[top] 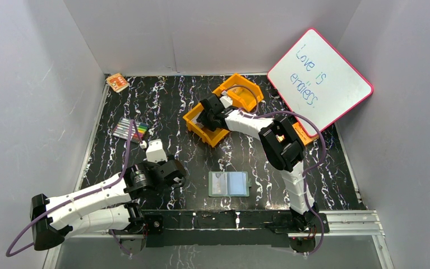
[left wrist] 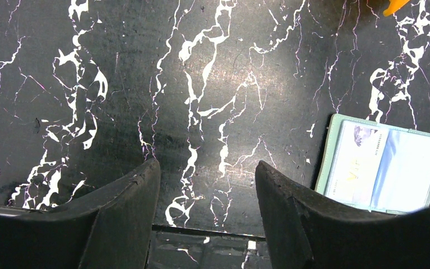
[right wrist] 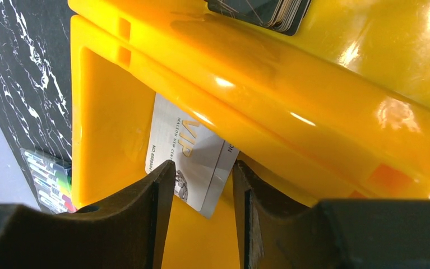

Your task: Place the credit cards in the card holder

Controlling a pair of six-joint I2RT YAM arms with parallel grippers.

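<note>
Silver VIP cards (right wrist: 187, 147) lie overlapping in the front yellow bin (top: 216, 138), partly hidden under its neighbour's edge in the right wrist view. My right gripper is part open over their near end, a finger on each side; whether it touches them I cannot tell. The card holder (top: 229, 184) lies spread open at the front of the table, with a card showing in its left pocket and the right pocket pale blue. My left gripper stands open above bare table, left of the holder, nothing between its fingers.
A second yellow bin (top: 248, 98) adjoins behind, holding a dark stack of cards (right wrist: 268, 12). Markers (top: 130, 129) lie at the left, and a whiteboard (top: 320, 78) leans at the back right. Between bins and holder the table is clear.
</note>
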